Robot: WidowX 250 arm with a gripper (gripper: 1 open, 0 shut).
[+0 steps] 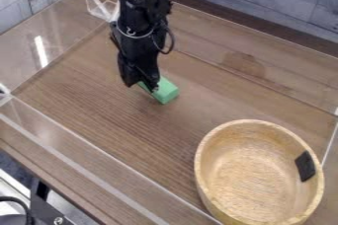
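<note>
The black robot gripper (140, 77) is low over the wooden table near its middle, at the left end of a green block (162, 91). The block lies on the table, partly hidden by the gripper. The fingertips are dark and small, and whether they touch the block is unclear.
A round beige bowl (231, 194) with a dark patch inside near its right rim sits at the front right. A white wire piece stands at the back left. The table (93, 120) is clear on the left and back right.
</note>
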